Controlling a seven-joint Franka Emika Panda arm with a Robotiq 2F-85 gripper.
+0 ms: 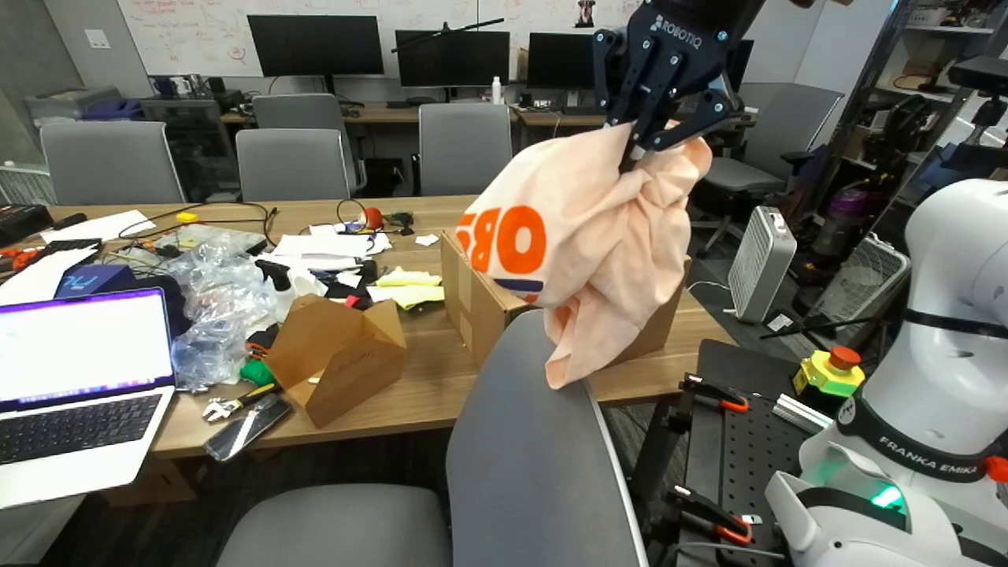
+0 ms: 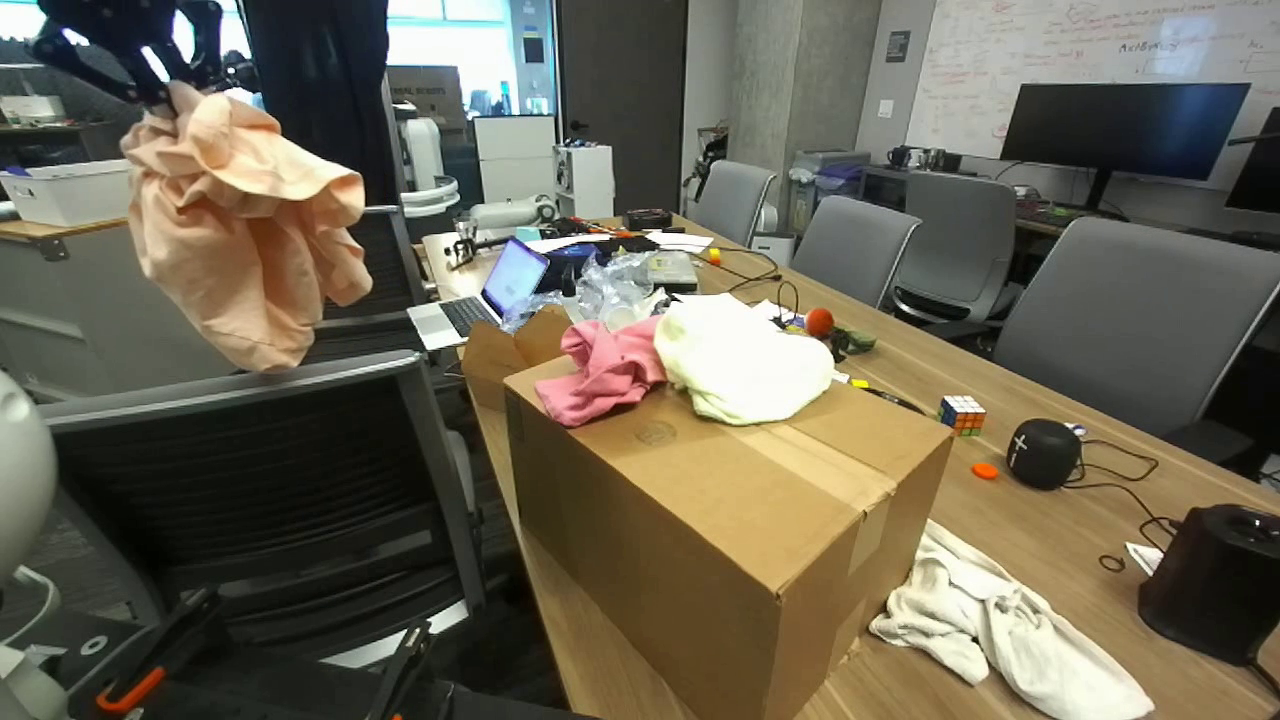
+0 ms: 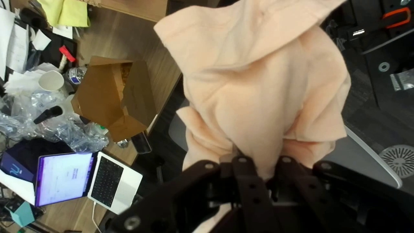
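A peach-coloured cloth [image 1: 605,236] with orange lettering hangs bunched from my gripper [image 1: 638,151], which is shut on it. In exterior view 2 the cloth [image 2: 234,228] dangles in the air above a chair back, well to the left of the big cardboard box [image 2: 672,504]. On top of that box lie a pink cloth [image 2: 606,372] and a pale yellow cloth [image 2: 738,360]. The wrist view shows the peach cloth [image 3: 256,89] filling the space ahead of the fingers, hiding much of what is below.
A grey chair [image 1: 529,444] stands between the table and the arm's base. On the table are an open small box [image 1: 340,359], a laptop [image 1: 80,378], plastic wrap and papers. A white cloth [image 2: 1002,624] lies beside the big box.
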